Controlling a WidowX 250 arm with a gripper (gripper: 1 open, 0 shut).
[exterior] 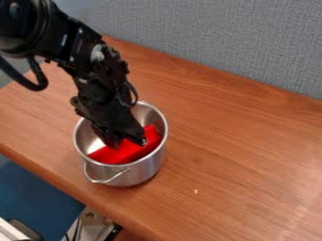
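A steel pot [141, 169] with a wire handle stands near the left front edge of the wooden table. A red object [117, 153] lies inside it, partly hidden behind my gripper [127, 140]. My black gripper reaches down from the upper left into the pot, its tip against or just above the red object. The fingertips are dark and small, and nothing clearly shows between them.
The bare table [246, 155] is clear to the right and behind the pot. A grey fabric wall [214, 38] runs along the back. Beyond the left front edge are a blue surface [32, 202] and some cables.
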